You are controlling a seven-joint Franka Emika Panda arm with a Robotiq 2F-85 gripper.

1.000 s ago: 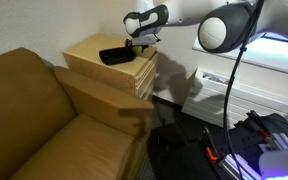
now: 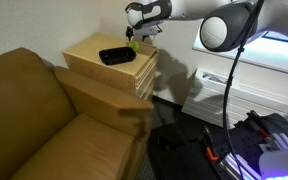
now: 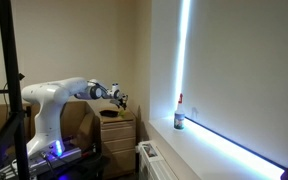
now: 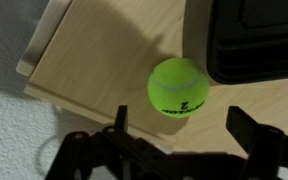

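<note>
A yellow-green tennis ball [image 4: 178,88] rests on the wooden top of a drawer cabinet [image 2: 96,73]. In the wrist view it lies beside a black tray [image 4: 259,45], close to the tray's rounded corner. My gripper stands open above the cabinet, its two dark fingers [image 4: 248,131] wide apart. The ball appears ahead of the gap between them, and nothing is held. From exterior view 1, the gripper [image 2: 138,28] hangs over the ball [image 2: 134,46], with the tray to the ball's left.
A brown sofa [image 2: 44,120] fills the near left of exterior view 1. White walls stand behind the cabinet. A white radiator [image 2: 224,100] is to the right, below the window. Exterior view 2 shows a bottle [image 3: 179,112] on the sill.
My gripper has risen a little from the cabinet top, and more of the ball shows beneath it. The tray appears to have stayed in place.
</note>
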